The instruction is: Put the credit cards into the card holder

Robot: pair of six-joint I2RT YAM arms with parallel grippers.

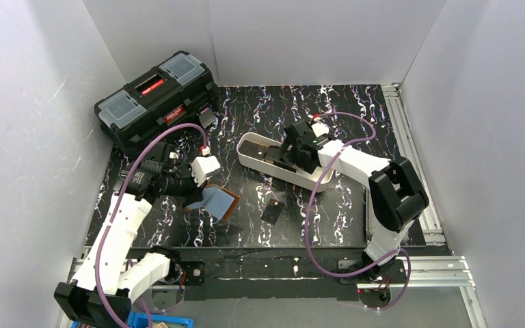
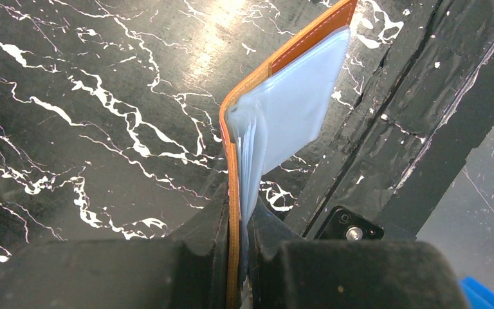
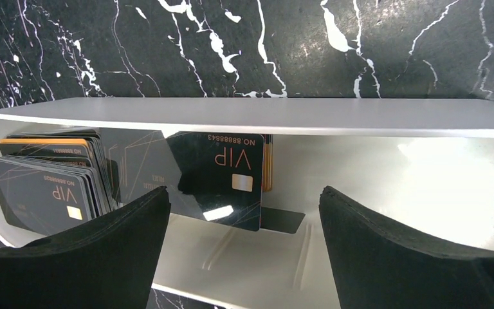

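In the left wrist view my left gripper is shut on the orange card holder (image 2: pixel 309 35), whose pale blue clear sleeves (image 2: pixel 296 96) fan out above the table. My right gripper is over the white box (image 3: pixel 386 114), fingers apart with nothing between them. Beneath it lie black VIP cards (image 3: pixel 219 174), with a stacked pile (image 3: pixel 38 193) at the box's left end. A single dark card (image 1: pixel 273 211) lies on the table between the holder and the box.
A black toolbox (image 1: pixel 156 99) stands at the back left. Walls surround the marble table (image 1: pixel 314 225), which has clear room front right and behind the box. A grey tray lies partly hidden under the right arm.
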